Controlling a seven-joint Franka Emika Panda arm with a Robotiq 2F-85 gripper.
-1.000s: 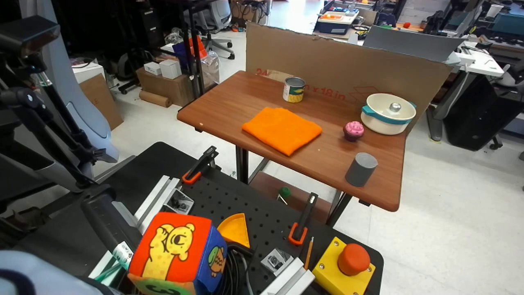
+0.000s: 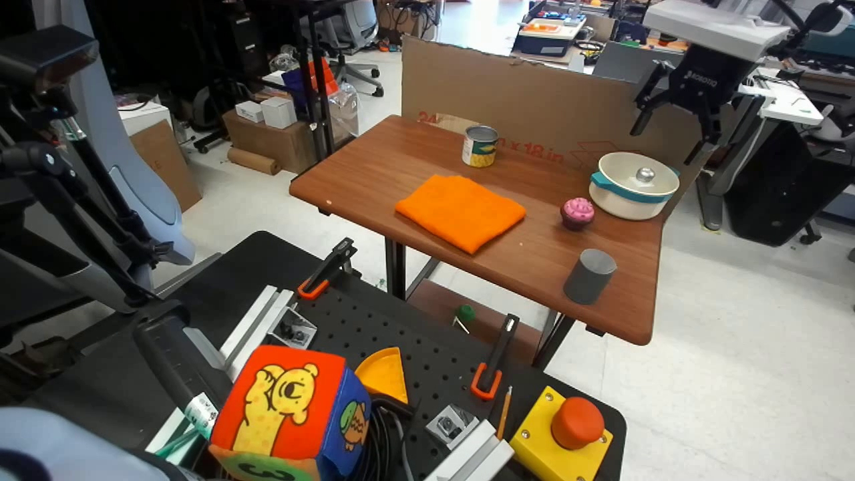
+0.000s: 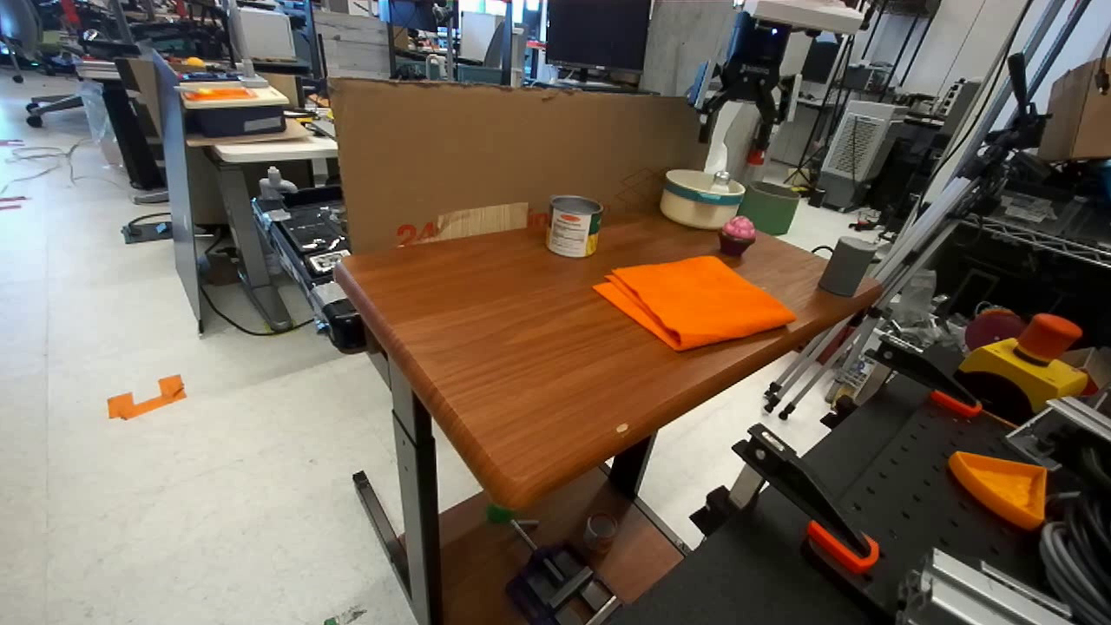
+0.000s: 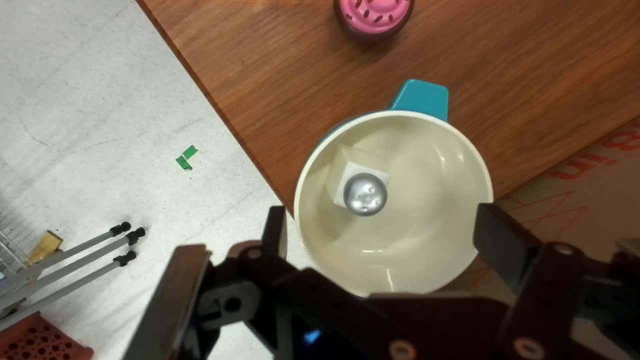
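Above the cream pot with teal handles, my gripper hangs open, clear of the pot and with nothing between its fingers. In the wrist view the fingertips stand on either side of the pot's round bowl. A pale block-like piece topped by a silver knob shows within the rim, left of its middle. Just beside the pot is a cupcake with pink icing. An orange folded cloth lies on the table, with a can behind it. A grey cylinder stands near the front right.
A cardboard sheet stands along the table's back edge, close to the pot. The pot sits near the table's right end, beyond which is open floor. Bare wood lies left of the cloth.
My gripper and arm have come into exterior view 1 at the upper right, over the pot. The things on the table have not moved.
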